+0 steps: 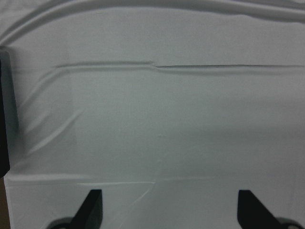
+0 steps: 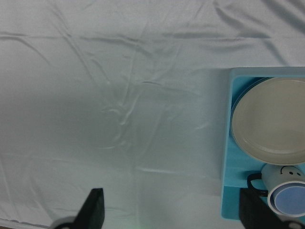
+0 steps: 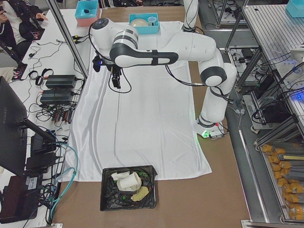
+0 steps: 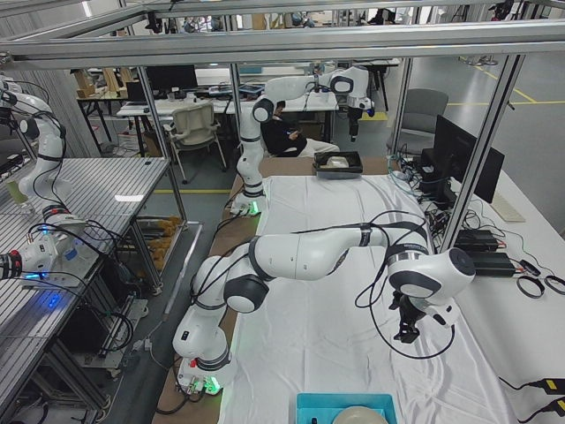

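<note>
A white cloth (image 3: 133, 118) covers the work surface. One gripper hangs above it in the camera left view (image 3: 115, 78), another in the camera right view (image 4: 408, 322). My left gripper has its two fingers wide apart over bare cloth, nothing between them. My right gripper is likewise open over cloth, just left of a light blue bin (image 2: 226, 143) that holds a beige plate (image 2: 269, 119) and a mug (image 2: 281, 179) with a face on it.
A black lined bin (image 3: 107, 190) with white items and a yellow piece stands at one end of the cloth. Monitors, cables and devices fill the side table (image 4: 521, 344); metal frame posts border the workspace. The middle cloth is clear.
</note>
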